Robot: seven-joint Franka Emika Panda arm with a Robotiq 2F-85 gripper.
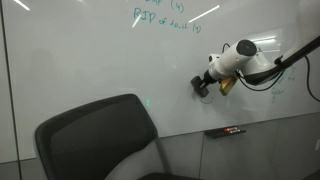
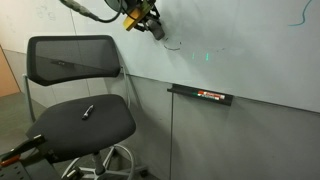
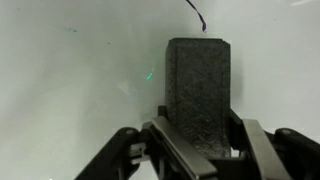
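Observation:
A dark grey block, apparently a whiteboard eraser [image 3: 198, 80], is gripped by my gripper, whose fingers sit on either side of its lower part. In the first exterior view, the eraser [image 1: 200, 87] is at the lower part of the whiteboard [image 1: 95, 60], at or very near its surface; contact cannot be judged. From the other side, the eraser [image 2: 155, 30] shows below the gripper [image 2: 146, 22], close to the board. A dark curved mark [image 3: 196, 14] lies just beyond the eraser in the wrist view, along with a small green mark [image 3: 149, 75].
A black office chair [image 2: 75, 62] stands before the board, with a marker [image 2: 88, 112] on its seat. Below the board is a tray [image 2: 180, 90] holding red-and-white items [image 2: 211, 95]. Green writing [image 1: 168, 22] is higher on the board.

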